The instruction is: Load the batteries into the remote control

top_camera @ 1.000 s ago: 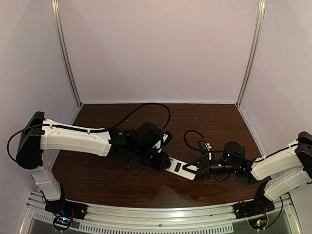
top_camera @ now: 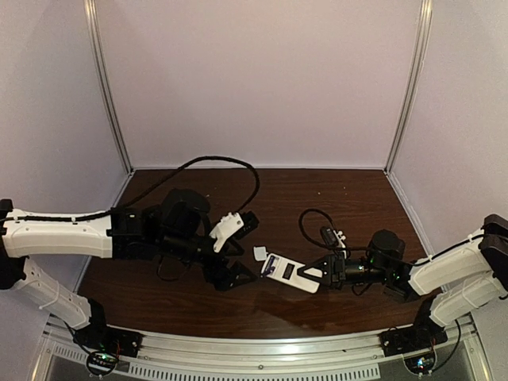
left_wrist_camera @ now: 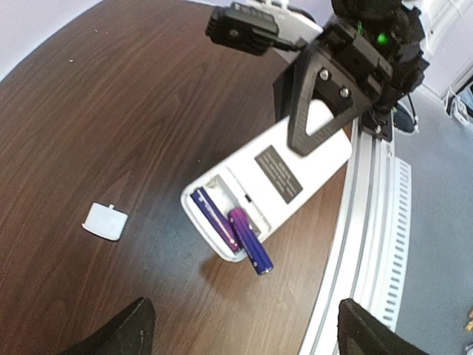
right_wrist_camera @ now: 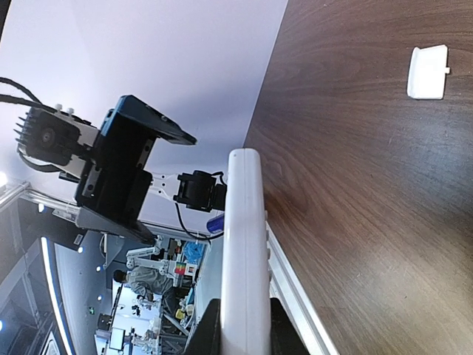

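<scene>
My right gripper (top_camera: 317, 270) is shut on the white remote (top_camera: 290, 274), battery bay facing up in the left wrist view. In the bay lies one battery (left_wrist_camera: 214, 218); a second battery (left_wrist_camera: 250, 240) sits partly over it, tilted, its end jutting past the remote's edge. My left gripper (top_camera: 242, 266) is open with nothing between its fingers, just left of the remote's battery end. The small white battery cover lies on the table behind the remote's battery end, also seen in the right wrist view.
The brown table is otherwise clear behind both arms. The aluminium rail runs along the front edge, and pale walls enclose the back and sides.
My left gripper has moved back leftwards and down the view from over the remote's battery end, uncovering it and the cover. The right gripper and remote look unmoved.
</scene>
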